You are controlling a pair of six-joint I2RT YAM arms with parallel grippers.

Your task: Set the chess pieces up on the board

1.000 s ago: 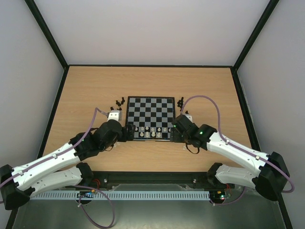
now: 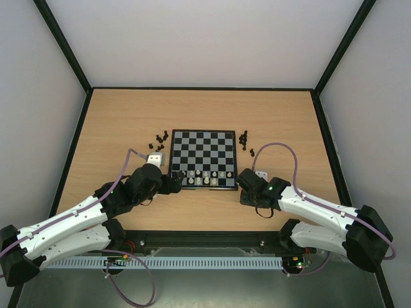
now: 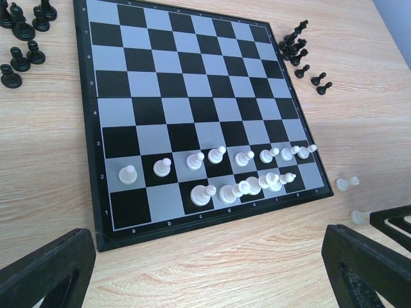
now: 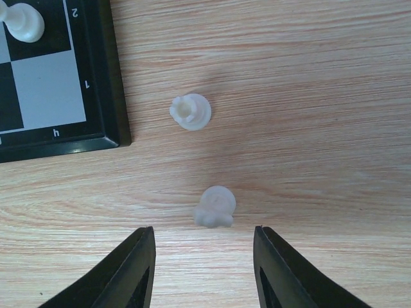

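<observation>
The chessboard (image 2: pixel 203 151) carries white pieces along its two near rows, clear in the left wrist view (image 3: pixel 126 173). Two white pieces lie off the board at its right: one (image 4: pixel 190 111) beside the corner, another (image 4: pixel 216 205) nearer my right gripper, whose fingers stand apart around empty space just short of that piece. My left gripper is open over the board's near left side, with nothing between its fingers.
Black pieces stand in loose groups left (image 3: pixel 19 61) and right (image 3: pixel 295 45) of the board. The far part of the table (image 2: pixel 199 106) is clear.
My right arm has moved toward the front and slightly right, away from the board's edge. The left arm has barely moved.
</observation>
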